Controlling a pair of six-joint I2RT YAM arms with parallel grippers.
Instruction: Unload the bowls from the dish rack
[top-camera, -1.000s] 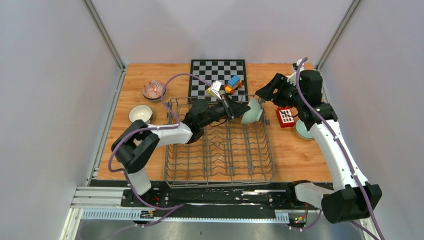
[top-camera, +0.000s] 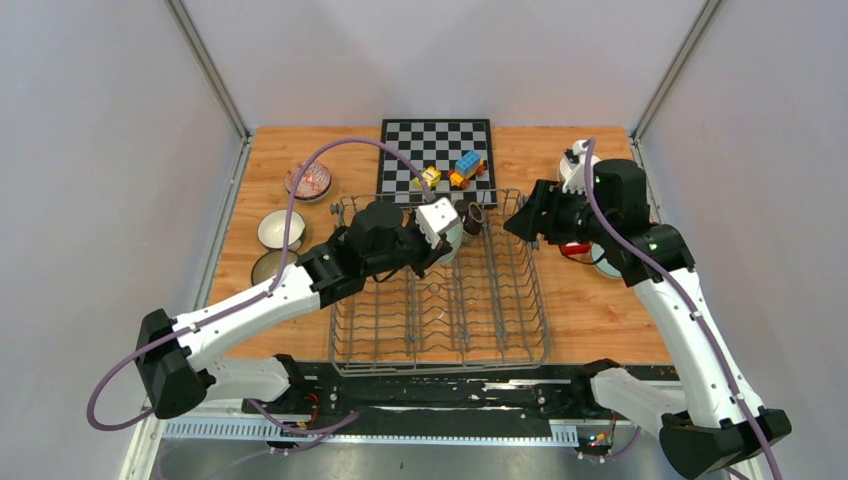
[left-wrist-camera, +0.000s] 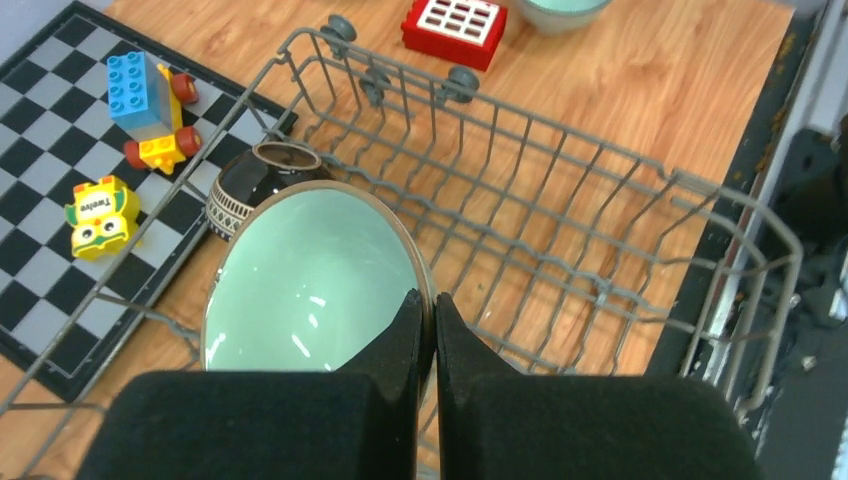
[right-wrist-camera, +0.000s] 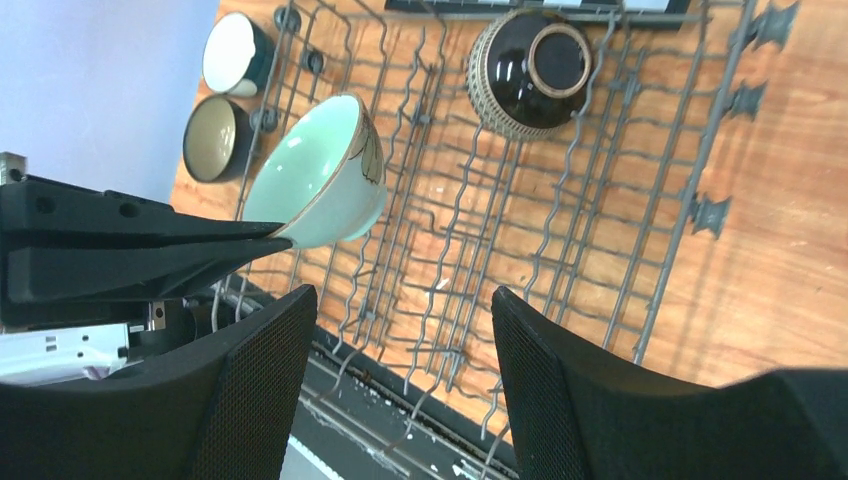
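Note:
My left gripper is shut on the rim of a mint-green bowl (left-wrist-camera: 300, 280), which is tilted on its side above the dish rack (top-camera: 440, 330). The right wrist view also shows this bowl (right-wrist-camera: 310, 170) at the left gripper's fingertips. A dark patterned bowl (left-wrist-camera: 240, 190) lies on its side at the rack's back, near the mint one. My right gripper (top-camera: 518, 225) stands open over the rack's right edge, with nothing between its fingers.
Left of the rack stand a pink bowl (top-camera: 308, 180), a white bowl (top-camera: 281, 230) and a dark bowl (top-camera: 268, 266). Behind it lies a checkered board (top-camera: 433, 135) with toys. A red block (left-wrist-camera: 455, 30) and another mint bowl (left-wrist-camera: 560, 10) are to the right.
The left gripper and its mint bowl have moved left and turned, the bowl now partly behind the gripper in the top view. The right arm has moved slightly down toward the front.

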